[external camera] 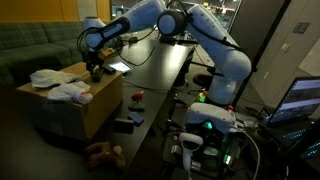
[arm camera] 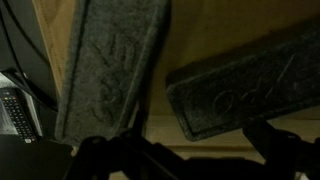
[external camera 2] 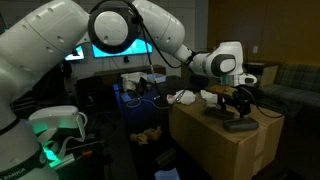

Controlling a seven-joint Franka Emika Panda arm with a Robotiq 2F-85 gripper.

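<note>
Two dark grey felt-like blocks with faint marks lie apart on the brown box top. In the wrist view, the left block (arm camera: 108, 65) runs steeply on a slant, while the right block (arm camera: 245, 90) stretches toward the right edge. Exterior view 2 also shows the two dark blocks, the nearer one (external camera 2: 240, 126) by the box's edge. My gripper is open above them, its dark fingers wide apart at the bottom of the wrist view. Nothing is held between them. The right finger overlaps the right block's lower edge in that view; contact cannot be judged.
The brown box (external camera: 92, 112) stands beside a dark floor area. White crumpled cloth (external camera: 62, 85) covers part of its top. A green sofa (external camera: 40, 42) is behind. A brown object (external camera: 104, 155) and a small blue item (external camera: 136, 117) lie lower down in front.
</note>
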